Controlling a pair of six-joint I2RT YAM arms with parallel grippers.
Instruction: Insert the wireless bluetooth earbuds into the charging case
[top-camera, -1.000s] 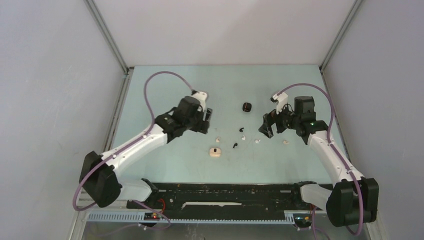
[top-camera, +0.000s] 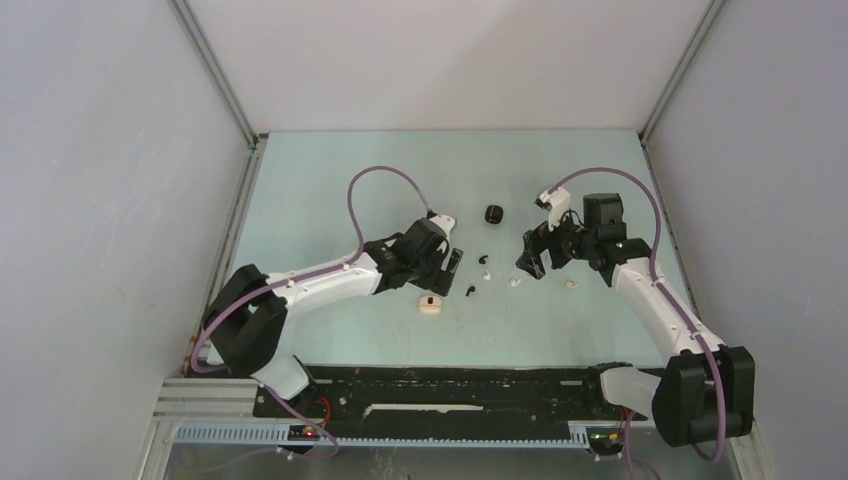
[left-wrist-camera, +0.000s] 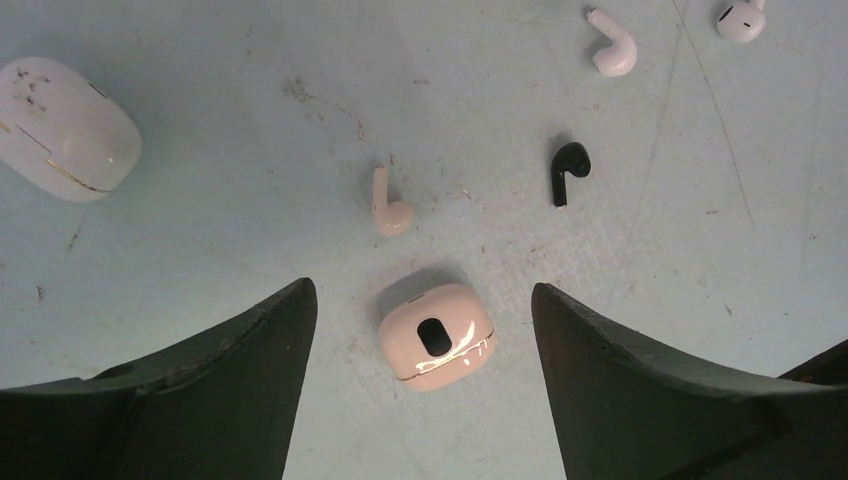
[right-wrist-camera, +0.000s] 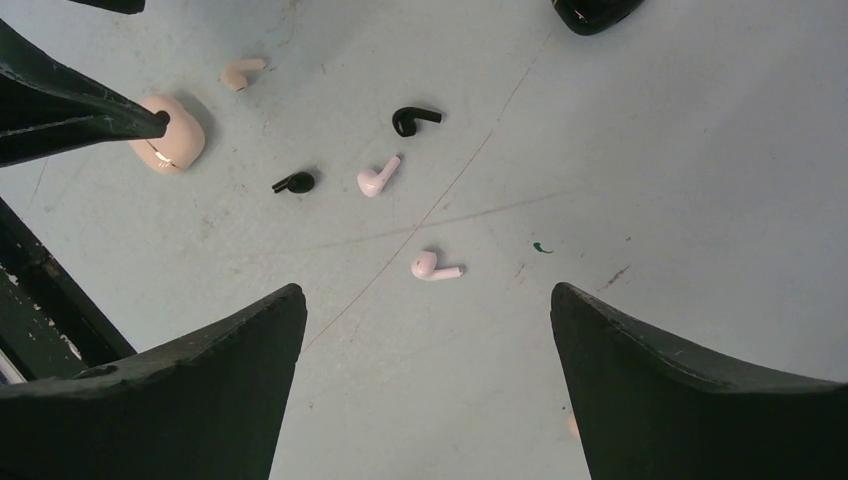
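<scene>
In the left wrist view a pinkish charging case with a dark oval mark lies lid down on the table, beyond and between my left fingers, untouched. Just above it is a matching pinkish earbud. My left gripper has its fingers apart over the case, holding nothing. Two white earbuds and two black earbuds lie loose in the right wrist view. A black case stands farther back. My right gripper is open and empty above the table. A white case shows at the left wrist view's upper left.
Another small pinkish earbud lies to the right of my right gripper. The table's back part is mostly clear. A dark recess runs along its front edge.
My left gripper has swung forward and right, and come down toward the pinkish case. The right arm has barely moved.
</scene>
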